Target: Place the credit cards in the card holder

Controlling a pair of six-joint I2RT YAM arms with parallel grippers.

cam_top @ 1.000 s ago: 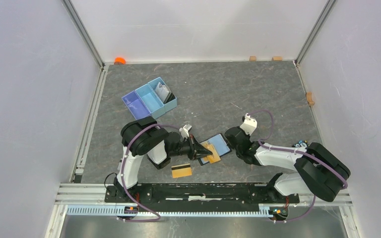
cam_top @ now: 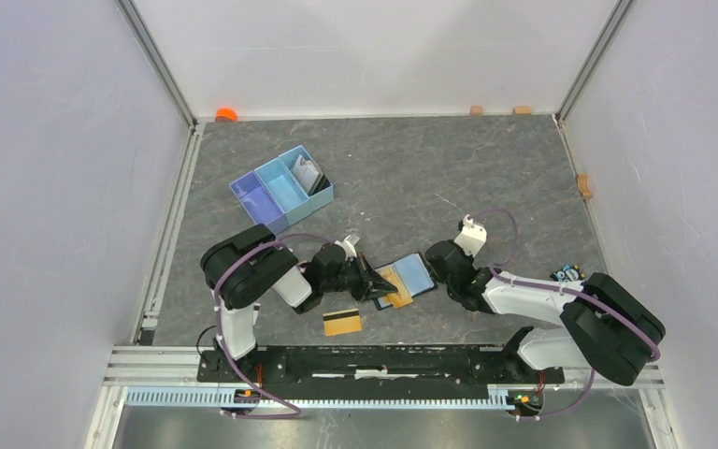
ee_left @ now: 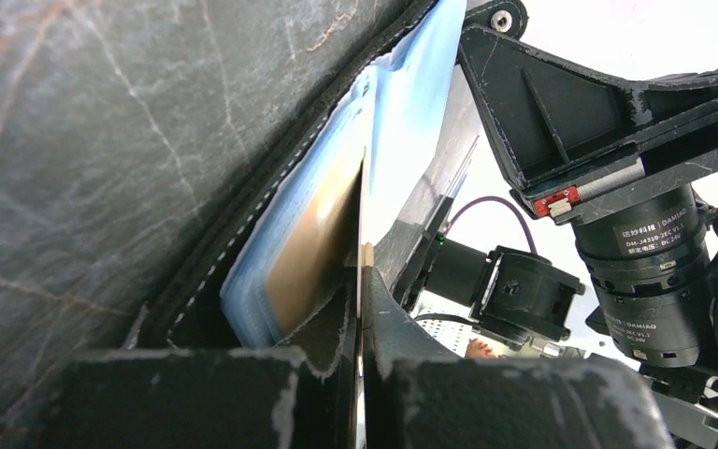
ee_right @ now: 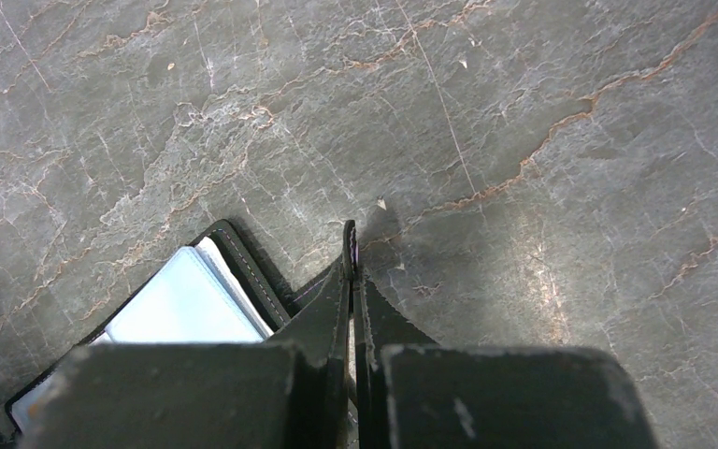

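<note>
The card holder (cam_top: 413, 272), black with pale blue sleeves, lies open between my two grippers. My left gripper is shut on a gold card (cam_top: 396, 287) above the holder. In the left wrist view this card appears edge-on, a thin upright line over the sleeves (ee_left: 435, 84); whether its edge is inside a sleeve I cannot tell. A tan patch shows on the sleeve beside it. At the holder's right edge, my right gripper is shut, with the cover's thin black edge between its fingers. Another gold card (cam_top: 342, 323) with a dark stripe lies flat on the table.
A blue compartment box (cam_top: 287, 224) stands at the back left, with cards or similar flat items (cam_top: 308, 175) in one compartment. A small dark patterned object (cam_top: 567, 273) lies near the right wall. The table behind the holder is clear.
The left arm's elbow has swung left, while its gripper and the held card shifted only slightly over the holder. The right arm has barely moved. The striped card and holder stay put.
</note>
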